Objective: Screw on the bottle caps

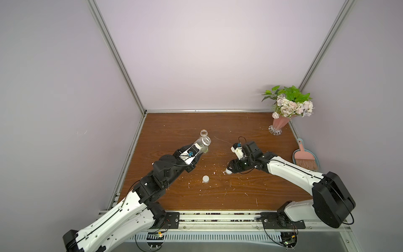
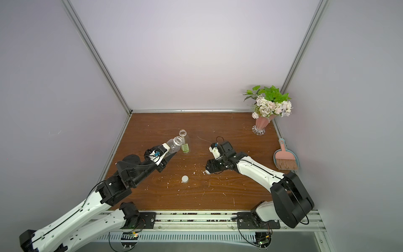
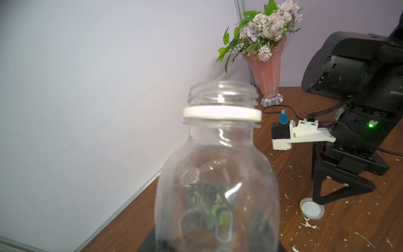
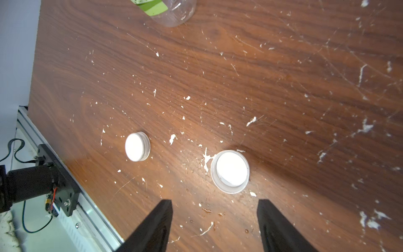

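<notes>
Tilted in the air, a clear uncapped bottle (image 3: 218,184) with a white neck ring is gripped by my left gripper (image 1: 199,152). A second clear bottle (image 2: 184,142) with a green label stands on the table behind it. My right gripper is open and empty, its fingers (image 4: 154,229) spread wide above the table. Just ahead of them a white cap (image 4: 230,171) lies on the wood, apart from both fingers. Another white cap (image 4: 137,146) rests to its left, nearer the front edge.
A pink vase with flowers (image 1: 280,123) stands at the back right corner. A dustpan with brush (image 1: 305,158) lies by the right wall. White scraps (image 4: 364,127) are scattered on the table. The back left of the table is bare.
</notes>
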